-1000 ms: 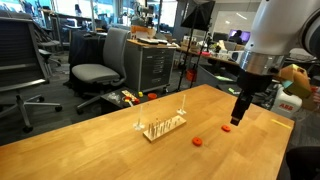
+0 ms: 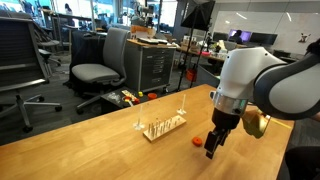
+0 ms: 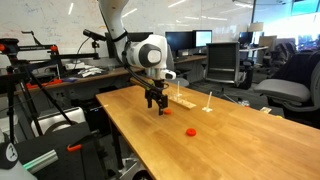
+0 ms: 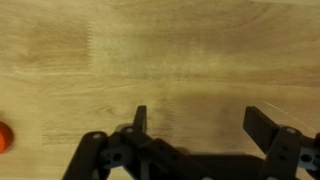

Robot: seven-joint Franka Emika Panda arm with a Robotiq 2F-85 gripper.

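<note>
My gripper (image 2: 211, 144) is low over the wooden table, its fingers apart. In the wrist view the gripper shows two spread black fingers with only bare wood between them. A small round red-orange object (image 2: 197, 141) lies on the table just left of the gripper in exterior view 1. Exterior view 2 shows two such pieces: one red object (image 3: 191, 132) out on the open table and an orange one (image 3: 165, 110) close to the fingertips. At the left edge of the wrist view a red-orange round object (image 4: 5, 137) is partly cut off, outside the fingers.
A pale wooden rack with upright pegs (image 2: 164, 127) stands on the table, with slim white posts on bases (image 2: 139, 122) near it. Bare tabletop (image 2: 80, 145) stretches away to the left in exterior view 1. Office chairs (image 2: 98, 72) stand beyond the table.
In exterior view 1 my arm has come down and leftward, bringing the gripper near the red-orange object. The arm now covers the spot where a second red piece was visible. The gripper stays empty.
</note>
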